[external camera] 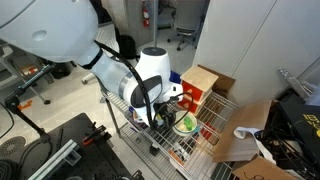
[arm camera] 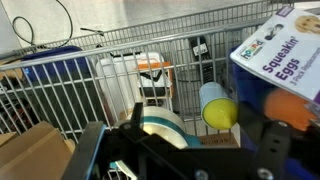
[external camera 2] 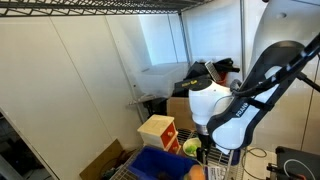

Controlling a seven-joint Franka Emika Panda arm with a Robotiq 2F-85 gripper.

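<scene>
My gripper is open in the wrist view, its dark fingers spread low in the frame. Between and beyond them lies a pale blue cylinder with a yellow-green end (arm camera: 219, 112). A round white item with a teal band (arm camera: 165, 122) sits beside it, partly hidden by the left finger. Nothing is visibly held. At right, a white "Squeakin' Eggs" box (arm camera: 285, 48) leans over a blue bin and a round orange item (arm camera: 287, 108). In the first exterior view, the white arm (external camera: 153, 75) reaches down over the wire rack; its fingertips are hard to make out.
A wire divider (arm camera: 85, 95) crosses the wrist view, with an orange-and-white container (arm camera: 150, 78) behind it. Brown cardboard (arm camera: 30, 148) lies at lower left. A red-and-white box (external camera: 193, 92) and a cardboard box (external camera: 245, 130) stand on the rack. Bare wire shows between them.
</scene>
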